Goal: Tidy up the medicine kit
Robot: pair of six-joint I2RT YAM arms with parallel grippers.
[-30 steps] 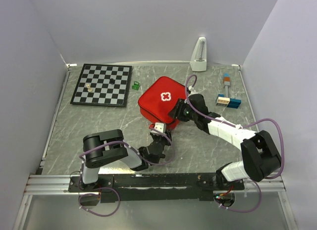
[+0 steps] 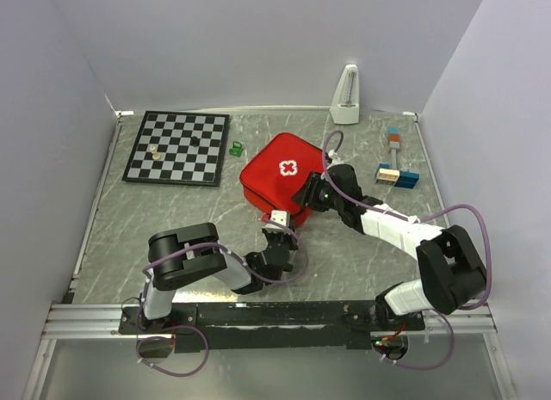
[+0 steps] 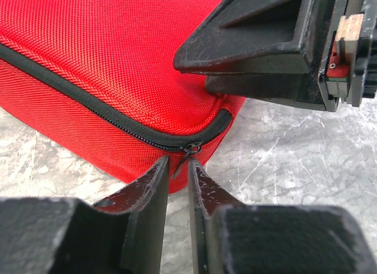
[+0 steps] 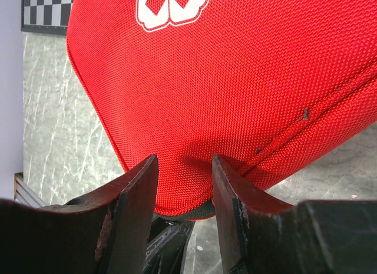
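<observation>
The red medicine kit (image 2: pixel 269 178) with a white cross lies on the table, its black zipper (image 3: pixel 112 124) running along the side. At the corner of the zipper hangs a small metal pull tab (image 3: pixel 181 165). My left gripper is at this corner, its fingers part open with the tab in the narrow gap between the fingertips. Above the kit's top, near the same corner, is my right gripper, open with its fingers apart. Whether its fingertips touch the fabric I cannot tell. The kit's inside is hidden.
A checkered board (image 2: pixel 176 148) lies at the back left, with a small green object (image 2: pixel 236 149) beside it. A white metronome (image 2: pixel 346 95) stands behind the kit. Blue and orange blocks (image 2: pixel 396 175) sit at the right. The table is clear to the front left.
The left gripper has shifted slightly right and toward the kit's near corner. The right arm and the kit look the same as before.
</observation>
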